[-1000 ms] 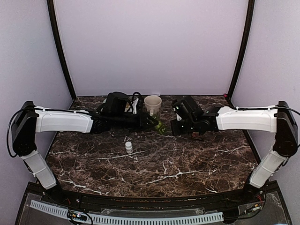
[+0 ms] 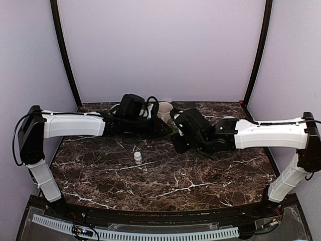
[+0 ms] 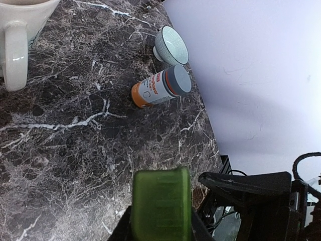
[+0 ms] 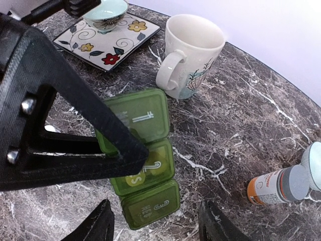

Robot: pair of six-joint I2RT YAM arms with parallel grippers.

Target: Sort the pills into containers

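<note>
A translucent green pill box (image 4: 150, 203) with several lidded compartments hangs above the table. My left gripper is shut on it; in the right wrist view, one dark left finger (image 4: 131, 153) crosses its front. A yellowish spot shows through a middle compartment. My right gripper is open, its fingertips on either side of the box's lower end with gaps visible. From above, the two grippers meet near the table's centre and mostly hide the box. A small white bottle (image 2: 138, 158) stands on the table. An orange-and-white bottle (image 3: 158, 89) with a grey cap is farther off.
A white mug (image 4: 193, 52) stands behind the grippers. A patterned square plate (image 4: 138, 32) with a bowl (image 4: 106, 12) on it is at the back left. Another small bowl (image 3: 171, 45) sits beyond the capped bottle. The table's front (image 2: 165, 183) is clear.
My right gripper has moved left, up to the left gripper and the green box, which is now mostly covered from above. The left arm has shifted slightly. The white bottle has stayed put.
</note>
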